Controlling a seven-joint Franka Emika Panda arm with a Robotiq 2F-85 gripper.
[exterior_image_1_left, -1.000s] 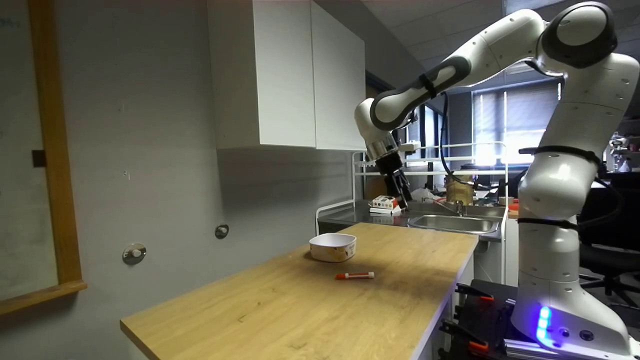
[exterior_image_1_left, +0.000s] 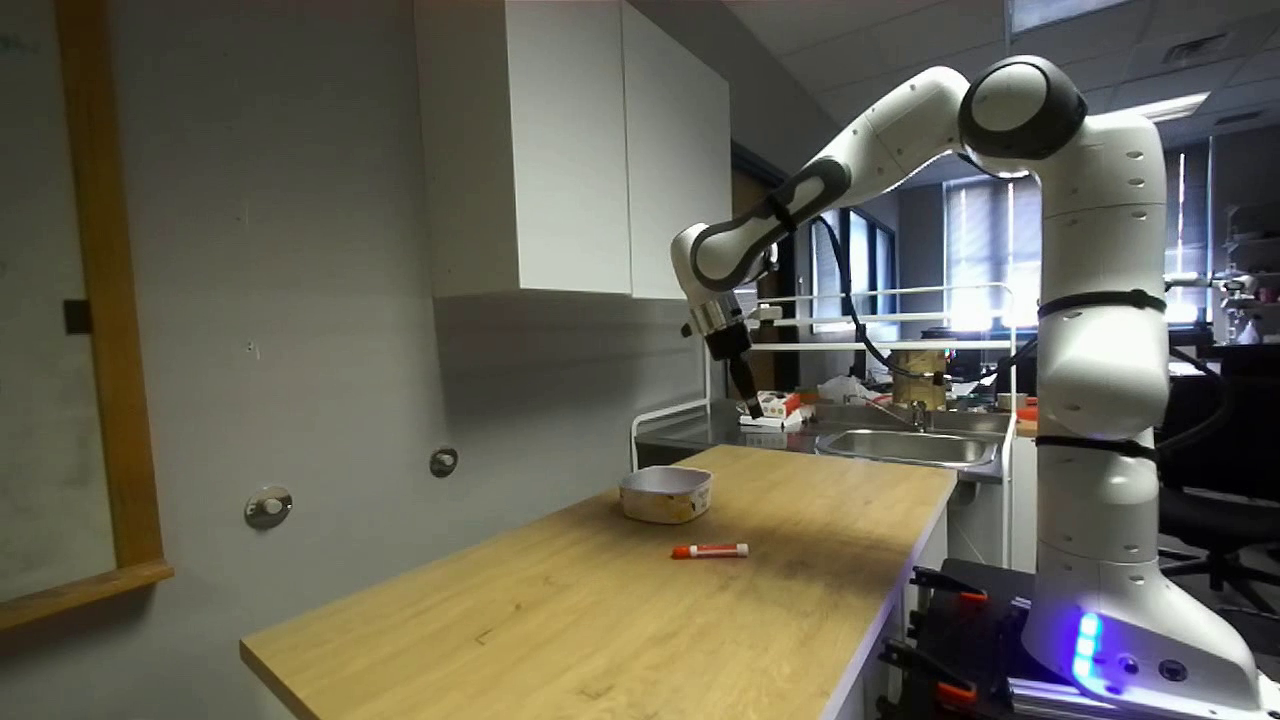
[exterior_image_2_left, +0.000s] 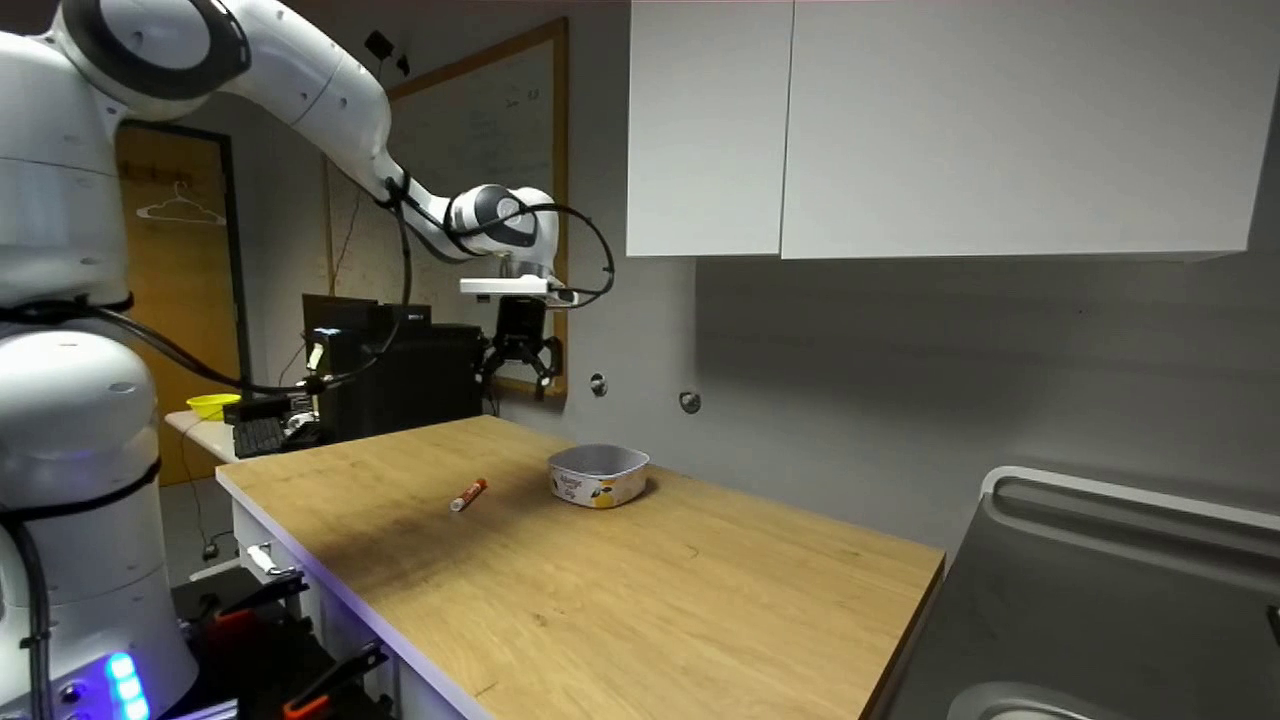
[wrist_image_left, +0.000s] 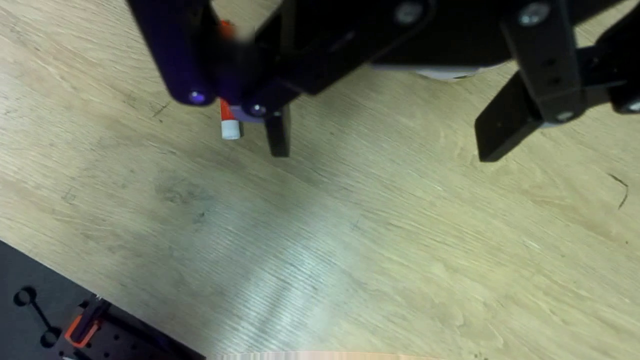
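A red marker with a white end (exterior_image_1_left: 714, 551) lies flat on the wooden tabletop. Just behind it, towards the wall, stands a white bowl (exterior_image_2_left: 596, 478) with a fruit pattern on its side; no contents show. High above the table hangs my gripper (exterior_image_2_left: 523, 390), touching neither of them. In the wrist view its two fingers (wrist_image_left: 277, 133) stand wide apart with only bare tabletop between them. There the marker (wrist_image_left: 229, 128) is partly covered by the left finger, and just a sliver of the bowl (wrist_image_left: 447, 73) shows beneath the gripper's body.
White wall cabinets (exterior_image_2_left: 960, 132) overhang the back of the table. A metal sink (exterior_image_1_left: 906, 448) and a white rack (exterior_image_1_left: 1009, 360) stand beyond one end. Clamps (exterior_image_2_left: 336, 678) sit by my base. Most of the tabletop (exterior_image_2_left: 672, 600) is clear.
In exterior view 1 my arm has swung left, towards the wall, and the gripper has moved left with it. Marker and bowl lie where they were.
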